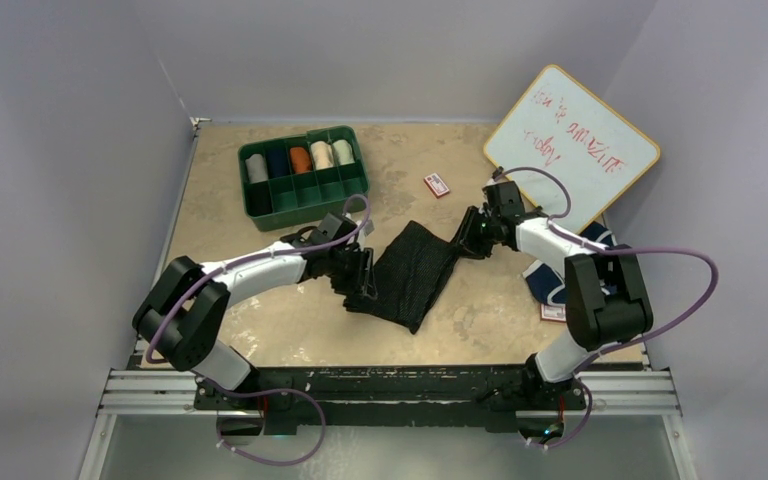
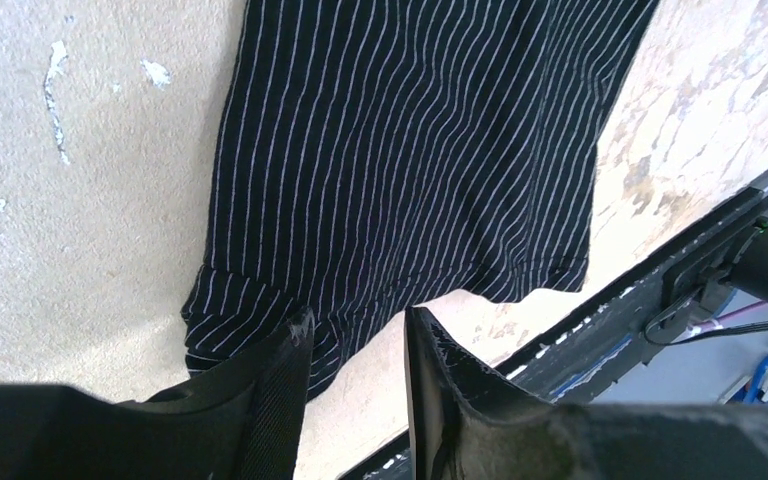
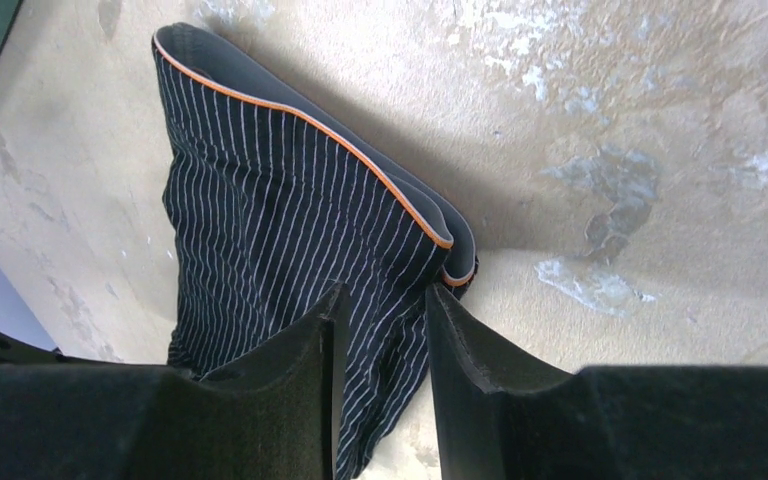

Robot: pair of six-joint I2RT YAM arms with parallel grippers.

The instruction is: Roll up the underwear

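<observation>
Dark pinstriped underwear (image 1: pixel 413 275) lies on the table between my arms, slanted and somewhat rumpled. In the right wrist view its orange-edged waistband (image 3: pixel 335 135) gapes a little, showing grey lining. My left gripper is part open over a leg end of the underwear (image 2: pixel 390 150), with no cloth clearly held between its fingers. At the waistband's right corner stands my right gripper, also part open; striped cloth shows in the gap between its fingers. Whether either gripper touches the cloth is hard to tell.
A green divided box (image 1: pixel 305 208) with several rolled cloths stands at the back left. A small red-and-white box (image 1: pixel 437 185) sits behind the underwear. The whiteboard (image 1: pixel 570 140) leans at the back right, with a folded blue garment (image 1: pixel 543 283) near my right arm.
</observation>
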